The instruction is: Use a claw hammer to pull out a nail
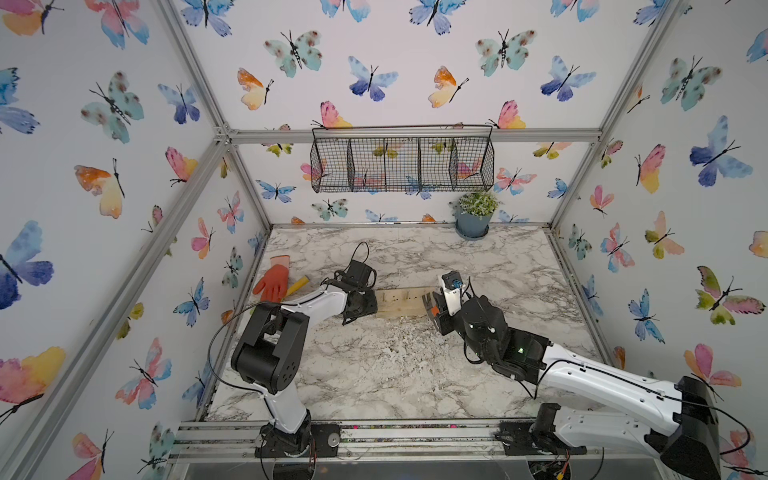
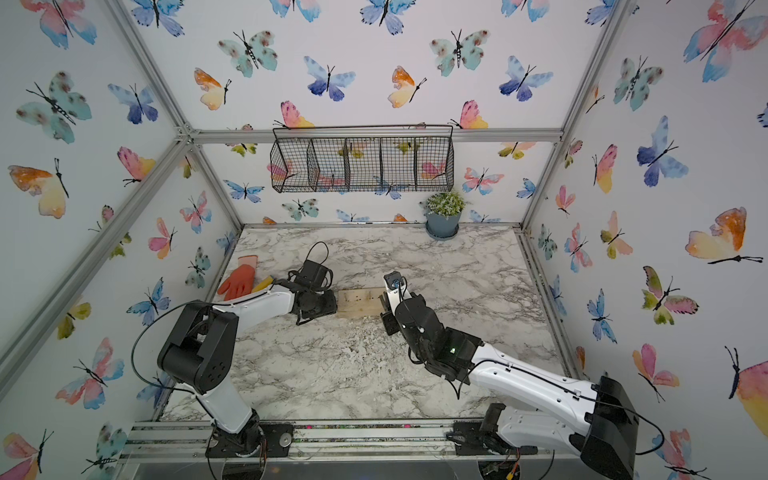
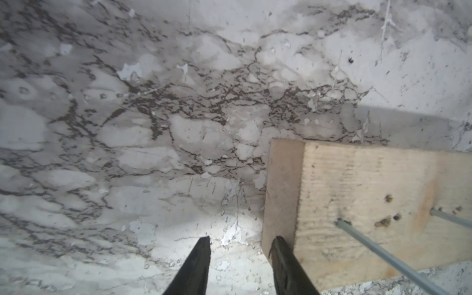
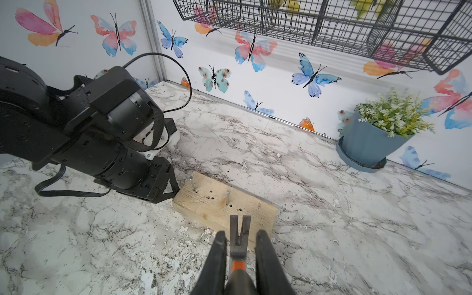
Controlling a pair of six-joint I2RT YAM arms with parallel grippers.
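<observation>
A pale wooden board (image 4: 216, 197) lies on the marbled table, with two nails standing out of it. One nail (image 3: 378, 248) rises near the board's left end; the other nail (image 4: 227, 197) is nearer the middle. My right gripper is shut on the claw hammer (image 4: 238, 255), whose grey forked claw points toward the board from its right side; most of the hammer is hidden. Open and empty, my left gripper is at the board's left end, its right finger (image 3: 285, 260) overlapping the end face in the left wrist view. Whether it touches cannot be told.
An orange glove (image 1: 273, 281) and a yellow handle (image 1: 297, 285) lie at the table's left, behind the left arm. A potted plant (image 4: 368, 132) stands at the back, below a wire basket (image 1: 400, 164). The table's front middle and right back are clear.
</observation>
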